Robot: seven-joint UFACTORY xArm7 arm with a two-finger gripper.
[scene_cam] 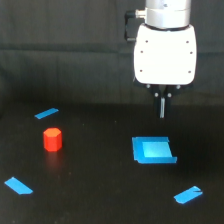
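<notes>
On the dark table at the left stands a small red block [52, 140]. A blue square [154, 150] lies on the table right of the middle, with a lighter blue patch inside it. My gripper [162, 112] hangs beneath the white hand [165, 55], above the square's far side in the view and well to the right of the red block. Its fingers are thin and dark against the background, and they are close together. No object shows at the fingertips.
Blue tape strips lie at the back left [46, 113], the front left [18, 186] and the front right [188, 194]. The table between the red block and the blue square is bare. A dark curtain-like backdrop [60, 50] stands behind.
</notes>
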